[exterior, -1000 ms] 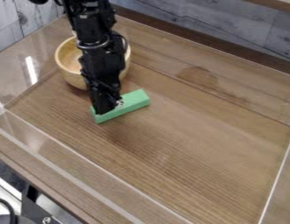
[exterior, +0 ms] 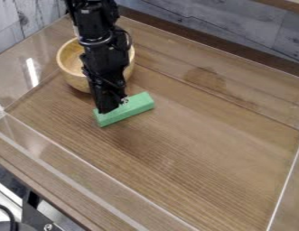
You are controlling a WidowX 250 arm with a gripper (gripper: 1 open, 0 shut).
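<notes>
A black robot gripper (exterior: 109,97) reaches down from the top left, its tip just above a green rectangular block (exterior: 130,110) lying flat on the wooden table. The fingers appear shut with nothing visible between them. Behind the arm, a light wooden bowl (exterior: 79,60) is partly hidden by it.
The wooden table (exterior: 200,153) is clear to the right and in front of the block. A pale edge runs along its left side, with a dark area and cables at the lower left.
The gripper has lifted very slightly off the green block, which stays in about the same place.
</notes>
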